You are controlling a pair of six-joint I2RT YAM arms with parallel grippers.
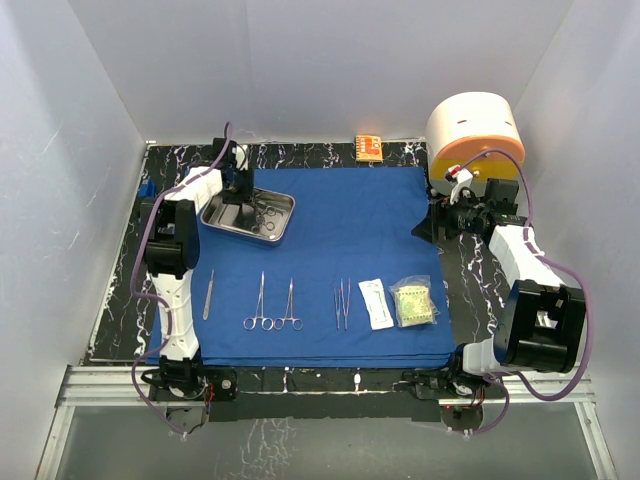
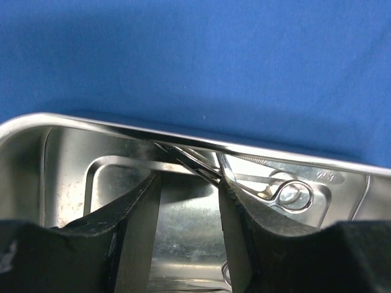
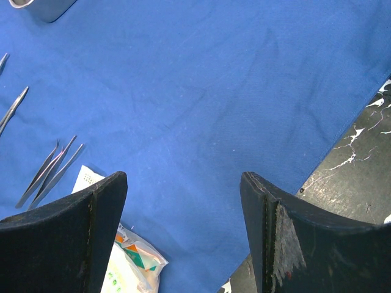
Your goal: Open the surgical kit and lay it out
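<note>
A steel tray (image 1: 272, 236) sits at the upper left of the blue cloth, holding a few ringed instruments (image 2: 293, 195). My left gripper is down in the tray, open, its fingers beside those instruments. Laid in a row along the cloth's front are a scalpel handle (image 1: 209, 295), two scissor-like instruments (image 1: 261, 305), tweezers (image 1: 346, 305), a white packet (image 1: 376, 303) and a bagged gauze pack (image 1: 414, 301). My right gripper hangs open over the cloth's right edge, empty.
A white-and-orange cylinder (image 1: 470, 130) stands at the back right, an orange packet (image 1: 368, 148) at the back edge, and a blue object (image 1: 146, 188) at the left. The cloth's centre (image 1: 330, 220) is clear.
</note>
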